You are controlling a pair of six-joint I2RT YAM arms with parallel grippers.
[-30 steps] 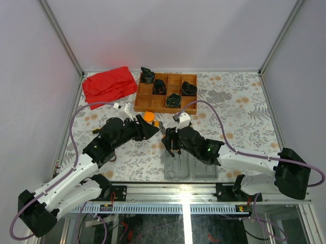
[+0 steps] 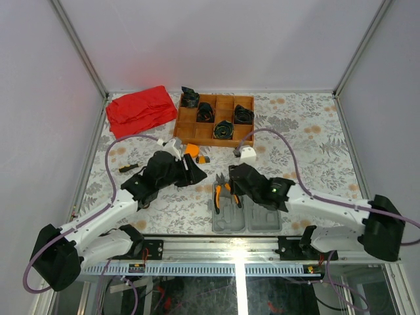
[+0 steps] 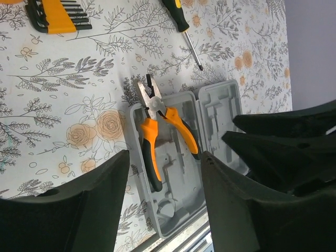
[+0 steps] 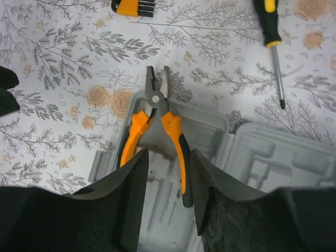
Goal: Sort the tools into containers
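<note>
Orange-and-black pliers point(image 3: 149, 142) lie with handles spread in the left tray of two joined grey trays point(image 2: 228, 223), their metal fingers reaching past its far edge. My left gripper is open, up and to the left of the pliers in the top view, holding nothing. Over the trays, my right gripper is partly closed, with the pliers below and beyond its fingertips. A dark green and yellow screwdriver point(image 4: 270, 31) lies on the table beyond the trays. An orange hex key set point(image 3: 58, 16) lies farther left. Another screwdriver point(image 2: 128, 168) rests at the left.
A wooden compartment box point(image 2: 214, 120) holding several dark coiled items stands at the back. Red cloth point(image 2: 140, 111) lies at back left. Both grippers are close together; the right side of the table is clear.
Earlier the right gripper held the pliers above the tray; now they lie in it, released. The fingers of my right gripper closed but missed the pliers, and there is nothing between them. That gripper moved right over the tray. The left gripper stays nearly in place.
</note>
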